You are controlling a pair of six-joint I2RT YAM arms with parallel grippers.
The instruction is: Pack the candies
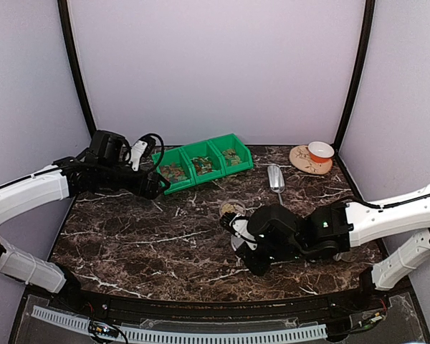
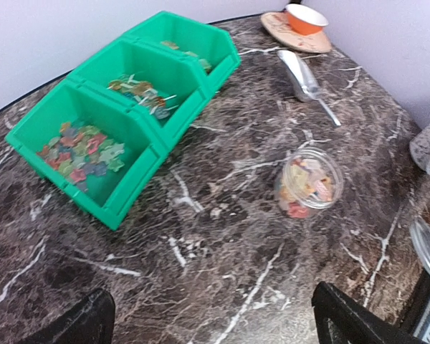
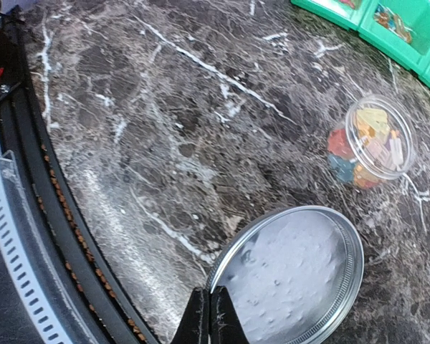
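A clear jar (image 2: 308, 183) with candies in it stands uncapped on the dark marble table. In the right wrist view the round silver lid (image 3: 294, 279) is pinched at its rim by my right gripper, its inner face showing. That lid is raised over the table, lower in view than the jar (image 3: 378, 140). My left gripper is open and empty, its fingers (image 2: 82, 322) wide apart at the bottom of its view. The green bins (image 1: 204, 160) hold several candies: star-shaped pieces (image 2: 82, 154) in the nearest bin and lollipops (image 2: 147, 93) in the middle one.
A metal scoop (image 1: 276, 179) lies right of the bins. Behind it an orange and white bowl (image 1: 320, 151) sits on a round board (image 1: 301, 159). Bare tabletop (image 1: 143, 244) spreads across the front left.
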